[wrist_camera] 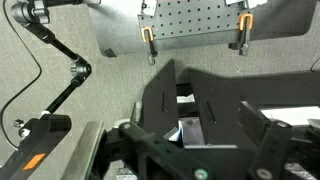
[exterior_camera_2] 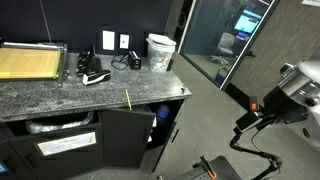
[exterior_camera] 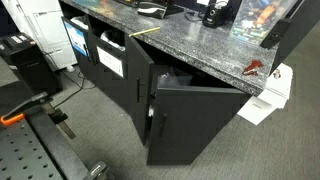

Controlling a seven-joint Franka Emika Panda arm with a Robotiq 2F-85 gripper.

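Observation:
A black cabinet under a grey stone counter (exterior_camera: 190, 48) has two doors ajar, a left door (exterior_camera: 139, 85) and a wider right door (exterior_camera: 190, 128). Through the gap, a few pale items show faintly inside. From the other exterior view, one door (exterior_camera_2: 128, 138) faces the camera, swung out. My gripper (exterior_camera_2: 247, 122) hangs in the air at the right, well apart from the cabinet. In the wrist view my gripper stands open at the bottom edge, with dark door tops (wrist_camera: 156, 102) beyond it and nothing visibly held.
A yellow stick (exterior_camera_2: 128, 99) lies at the counter's front edge. A white tub (exterior_camera_2: 160, 52) and a red item (exterior_camera: 253, 67) are also on it. A perforated table (wrist_camera: 205, 18) carries orange-handled clamps (wrist_camera: 147, 34). White papers lie on the floor (exterior_camera: 255, 145) right of the doors.

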